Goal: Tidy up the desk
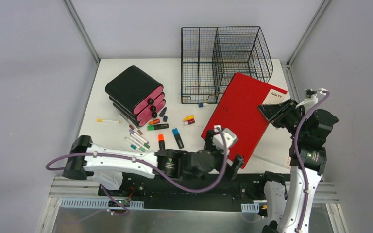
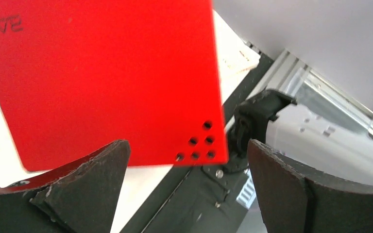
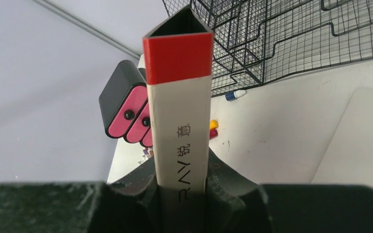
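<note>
A red file folder (image 1: 243, 111) with a white RAY label is raised over the desk's right half; my right gripper (image 1: 267, 110) is shut on its labelled spine (image 3: 179, 116), which fills the middle of the right wrist view. My left gripper is open at the folder's lower edge, its fingers either side in the left wrist view, with no grip visible. Markers (image 1: 178, 138) and pens lie loose at centre-left, beside stacked black-and-pink cases (image 1: 131, 87).
A black wire basket (image 1: 196, 63) with compartments stands at the back centre-right. A pale flat item (image 3: 354, 136) lies on the desk's right. Bare desk (image 1: 92, 143) shows at the front left.
</note>
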